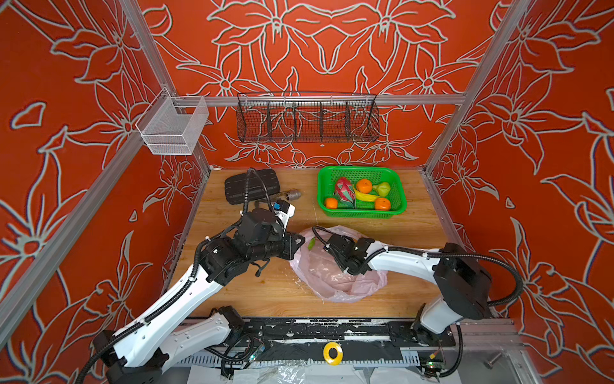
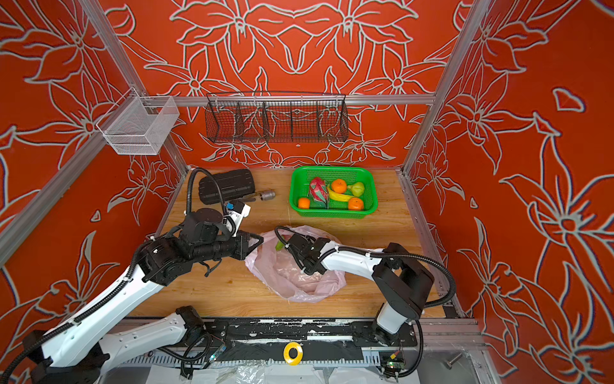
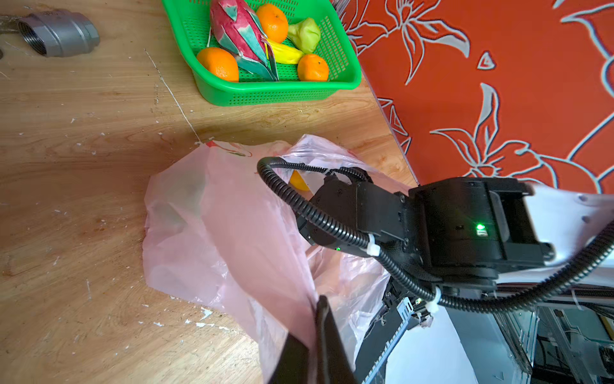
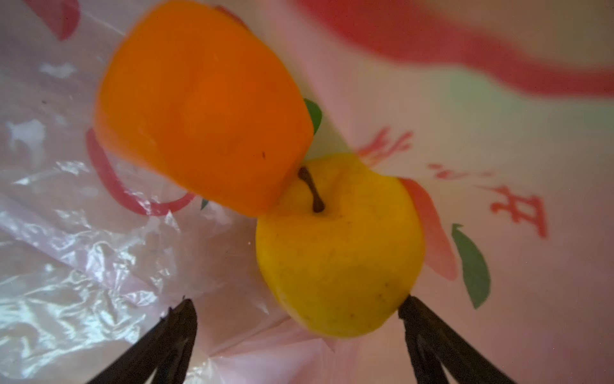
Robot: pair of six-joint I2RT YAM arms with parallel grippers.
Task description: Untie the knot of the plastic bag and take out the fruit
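Observation:
The pink plastic bag [image 1: 310, 275] lies open on the table. My left gripper is shut on its gathered edge, holding a fold up. My right gripper is down inside the bag, open, with its fingertips either side of the lower part of a yellow apple-like fruit [image 4: 339, 249]; an orange fruit [image 4: 198, 102] rests against that fruit. In the top views the right arm's wrist hides most of the bag's contents.
A green basket [image 1: 399, 204] with several fruits stands behind the bag. A black case [image 1: 249, 185] and a metal fitting [image 3: 64, 35] lie at the back left. Bare table shows left and right of the bag.

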